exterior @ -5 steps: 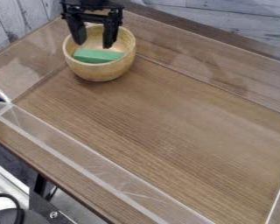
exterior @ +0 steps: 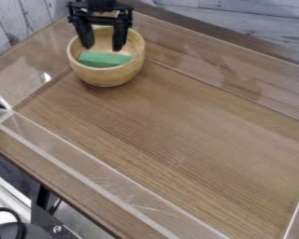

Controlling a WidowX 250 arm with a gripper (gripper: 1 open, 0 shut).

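Observation:
My black gripper (exterior: 106, 37) hangs at the top of the view over a round wooden bowl (exterior: 128, 73), its two fingers spread apart, reaching into the upper part of the bowl. A flat green object (exterior: 105, 59) lies inside the bowl, below the fingers. Nothing shows between the fingers.
The wooden tabletop (exterior: 177, 149) is clear across the middle and right. Clear tape strips cross the lower left, with dark objects at the left edge and bottom left corner. A pale wood wall stands at the top right.
The gripper has shifted slightly downward and to the right over the last second. The bowl and green object look almost unchanged.

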